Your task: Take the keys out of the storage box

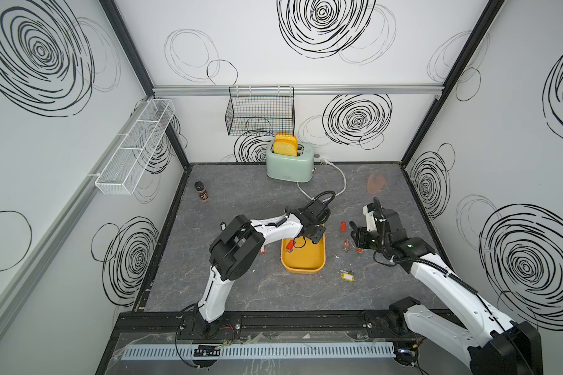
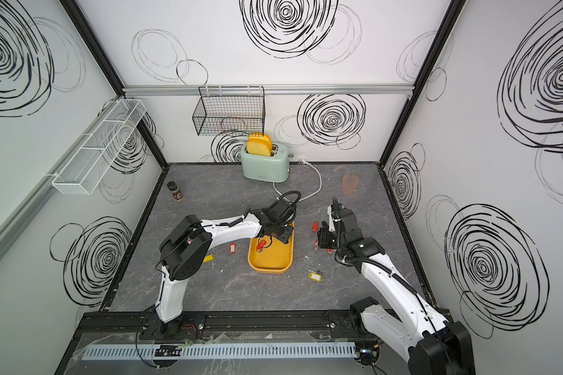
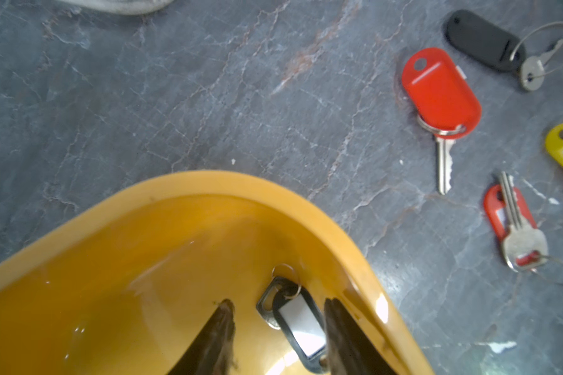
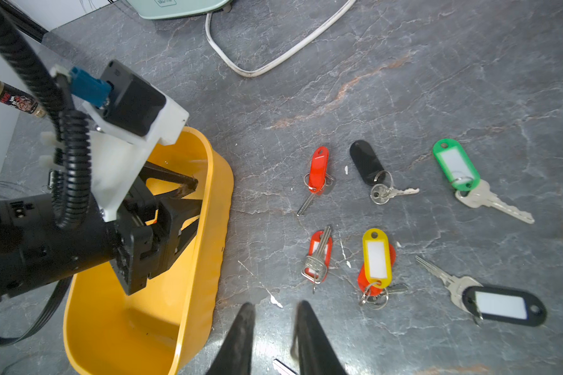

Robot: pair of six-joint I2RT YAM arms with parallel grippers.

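The yellow storage box [image 1: 303,270] stands mid-table. Inside it, in the left wrist view, a black key tag [image 3: 303,328] with a white label and a ring lies by the box wall. A red key tag [image 2: 261,245] also lies in the box, partly screened by the left arm in the top views. My left gripper reaches over the box with its fingers apart; the black tag shows between and beneath them, close to one finger, not clasped. My right gripper hovers over the table right of the box, fingers apart, nothing held.
Right of the box lie several loose keys: a red tag [image 4: 319,165], a black tag [image 4: 366,159], a green tag [image 4: 455,163], a yellow tag [image 4: 376,256]. The toaster [image 1: 291,163] and its white cable [image 4: 275,62] are behind. A small bottle [image 1: 201,190] stands back left.
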